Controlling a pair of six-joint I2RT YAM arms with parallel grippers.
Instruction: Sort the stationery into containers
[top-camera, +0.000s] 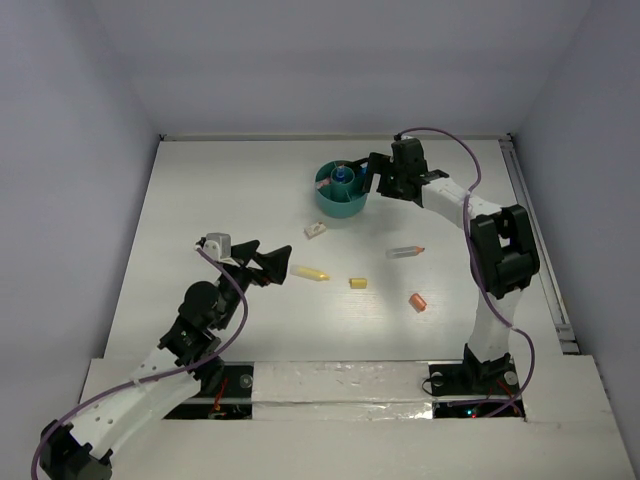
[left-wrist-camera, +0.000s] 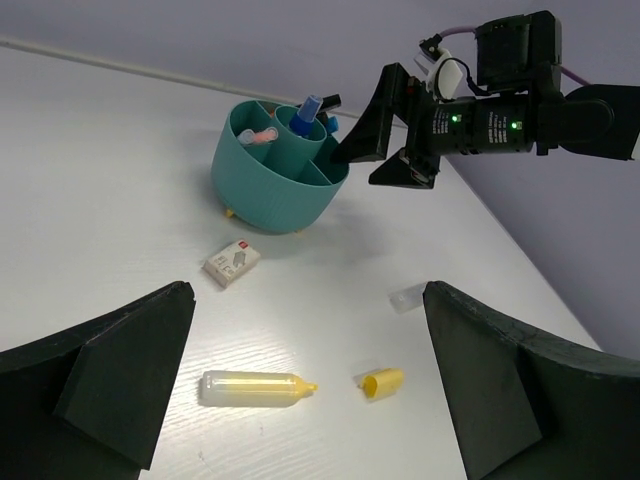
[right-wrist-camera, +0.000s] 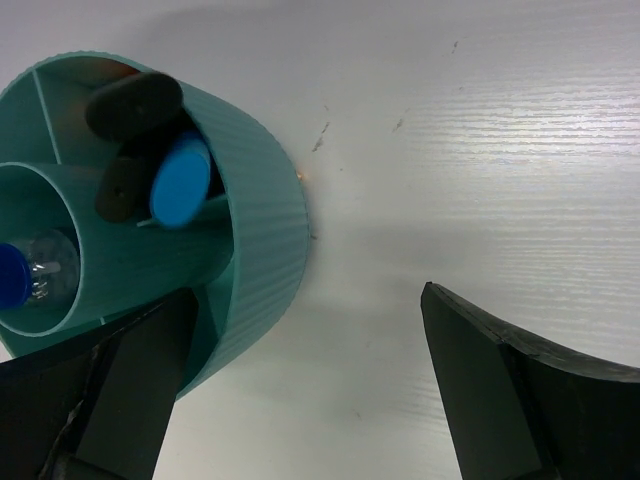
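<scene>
A teal divided container (top-camera: 341, 205) holds dark items (right-wrist-camera: 135, 105), a blue-capped item (right-wrist-camera: 180, 180) and a clear blue-lidded bottle (right-wrist-camera: 45, 268). My right gripper (top-camera: 374, 172) is open at the container's right rim, as its wrist view shows. My left gripper (top-camera: 273, 263) stands open at lower left, above the table, nothing between its fingers. Loose on the table lie a white eraser-like block (top-camera: 315, 229), a yellow tube (top-camera: 310, 273), a small yellow cylinder (top-camera: 358, 283), a clear orange-tipped tube (top-camera: 404, 251) and a small orange item (top-camera: 418, 301).
The white table (top-camera: 180, 190) is clear on its left and back left. Walls enclose it at back and sides. The right arm reaches over the right side of the table.
</scene>
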